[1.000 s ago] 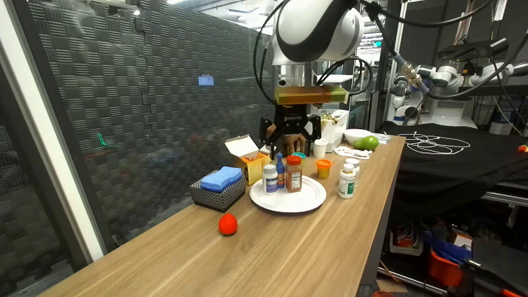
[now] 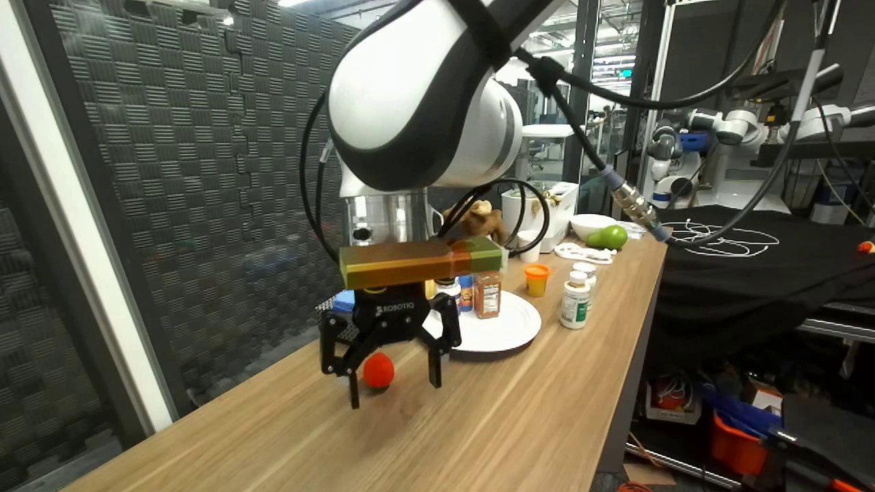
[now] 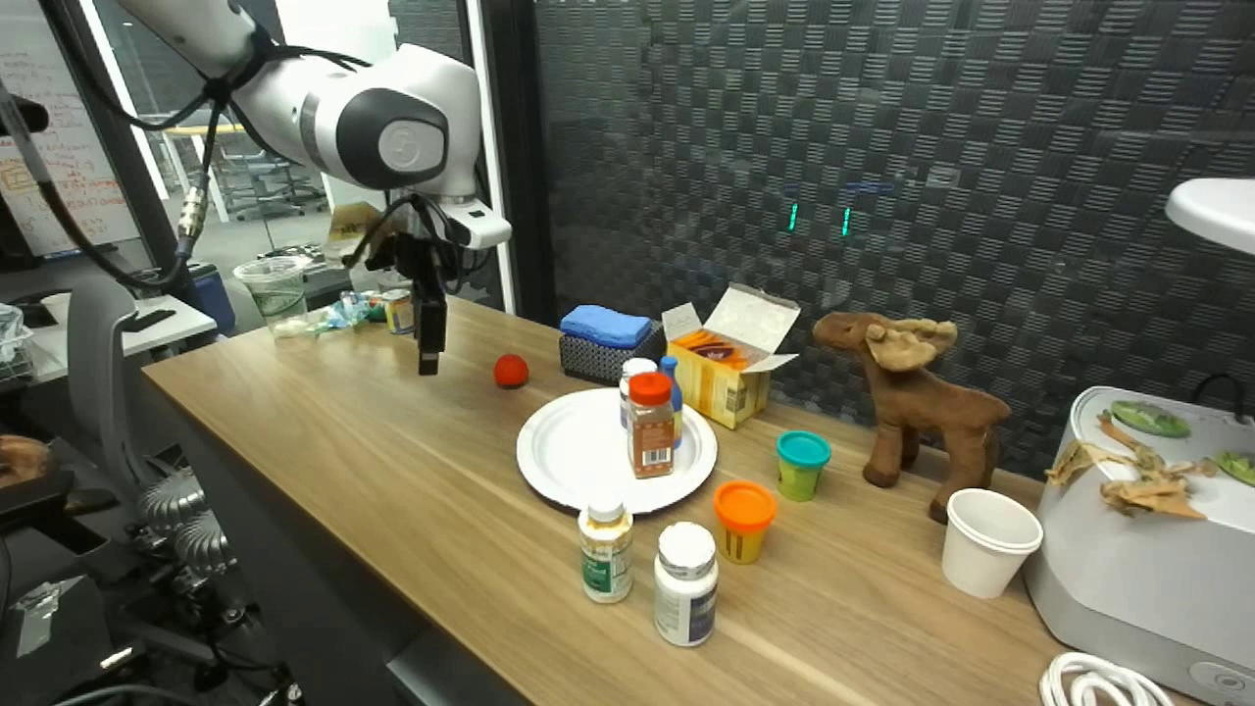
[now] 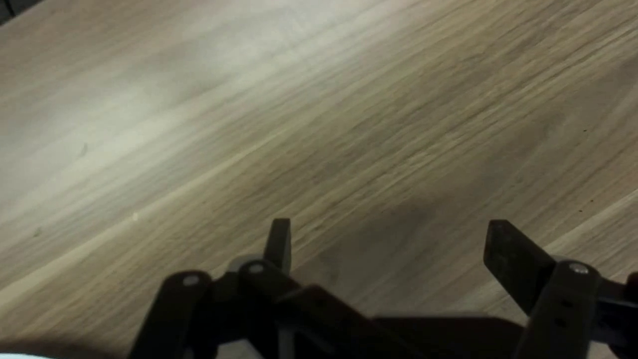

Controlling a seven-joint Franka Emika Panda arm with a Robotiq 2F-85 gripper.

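My gripper is open above the bare wooden table, its fingers spread wide with nothing between them. A red ball rests on the table; in exterior view 2 it lies to the right of the gripper, apart from it. Exterior view 1 shows the red ball behind the gripper, seen between its fingers. Only wood grain shows between the fingertips in the wrist view, and the ball is outside that view. A white plate carries a red-capped spice jar, a white bottle and a blue bottle.
Beside the plate stand white pill bottles, an orange-lidded tub and a teal-lidded tub. Along the wall are a box with a blue cloth, an open yellow carton and a toy moose. The table's near left is clear.
My arm has come toward exterior view 1's camera, lower and to the left, from above the plate's far side to near the red ball. The ball and plate stay put.
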